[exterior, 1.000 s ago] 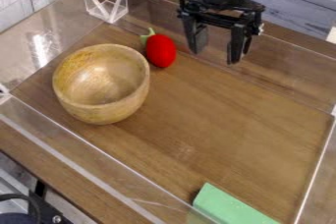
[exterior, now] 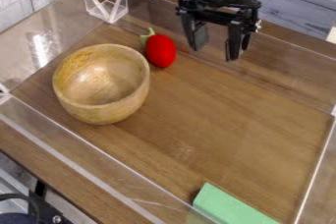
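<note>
My black gripper (exterior: 217,33) hangs at the top centre over the wooden tray, its two fingers spread apart with nothing between them. Left of it and lower, a red pepper or tomato with a green stem (exterior: 161,53) lies on the wood. A wooden bowl (exterior: 102,83) stands empty at the left. A mint-green block (exterior: 231,204) lies at the front right, cut off by the bottom edge of the picture.
Clear plastic walls edge the wooden surface (exterior: 237,120). The middle and right of it are otherwise bare. Pale wooden boards show behind, at the back.
My gripper has risen very slightly over the last second. The pepper, bowl and green block have not moved.
</note>
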